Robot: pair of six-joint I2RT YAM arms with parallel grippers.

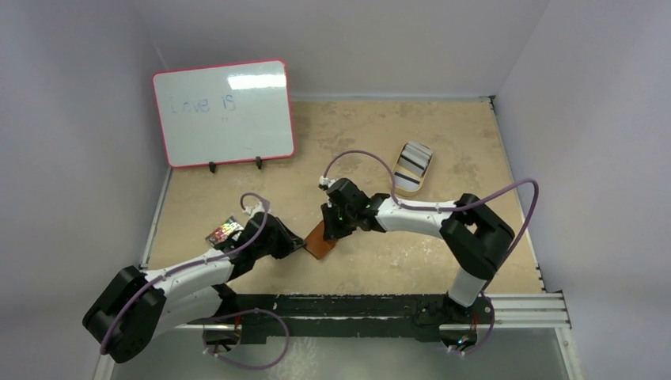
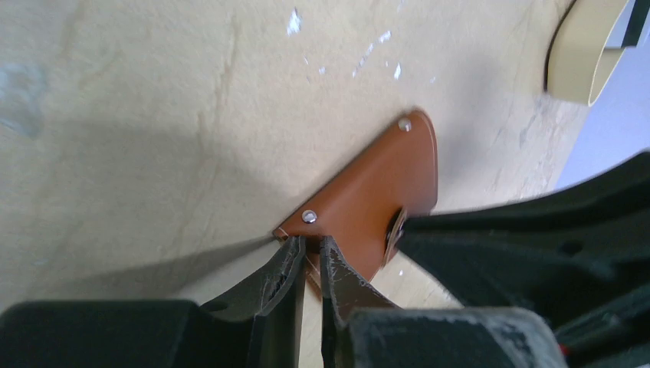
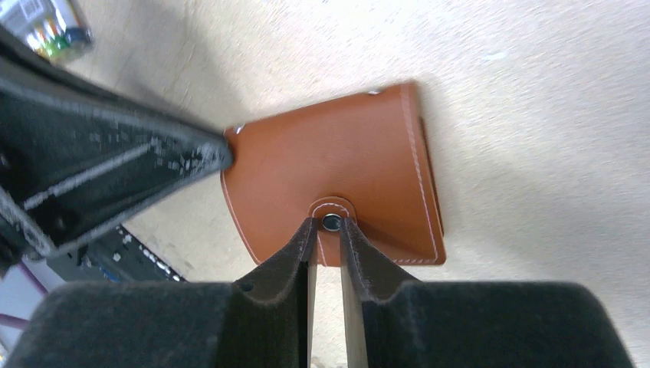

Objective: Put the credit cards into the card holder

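A brown leather card holder [image 1: 320,241] with metal snaps lies between my two grippers in the top view. My left gripper is shut on one of its corners, beside a snap. In the right wrist view my right gripper stands slightly open, a narrow gap between its fingers, around the rounded snap tab [image 3: 332,205] at the holder's edge. White cards with dark stripes [image 1: 414,161] rest in a tan box [image 1: 407,191] at the right rear. The inside of the holder is hidden.
A colourful packet [image 1: 222,229] lies behind the left arm. At the back left stands a whiteboard [image 1: 225,119] on small dark feet. Both grippers are close together over the holder. The table's middle rear is free.
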